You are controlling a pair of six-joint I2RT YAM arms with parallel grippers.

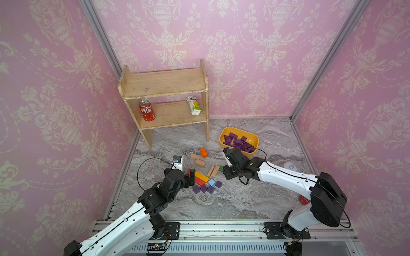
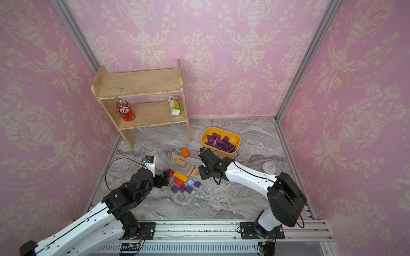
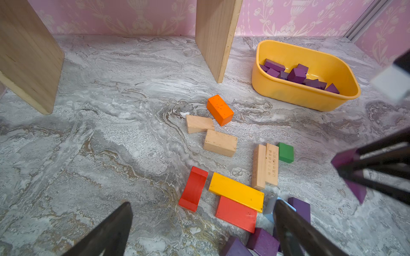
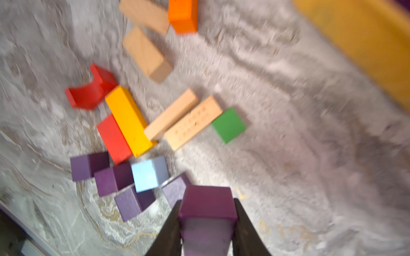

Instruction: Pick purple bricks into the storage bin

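Observation:
In the right wrist view a purple brick [image 4: 208,213] is pinched between the fingers of my right gripper, raised clear of the table. The left wrist view shows that same brick at its right edge, in the dark fingers [image 3: 384,160]. Several purple cubes [image 4: 128,204] remain on the table beside a light blue cube [image 4: 149,174]. At the back right stands the yellow storage bin [image 3: 299,94], with several purple bricks [image 3: 297,75] inside. My left gripper is open and empty, its blurred fingers spread above the table, left of the cubes.
Around the cubes lie a yellow block [image 3: 236,192], red blocks [image 3: 236,213], wooden blocks [image 3: 220,143], a green cube [image 3: 286,152] and an orange block [image 3: 220,110]. A wooden shelf [image 1: 164,83] stands at the back left. The table between the green cube and bin is clear.

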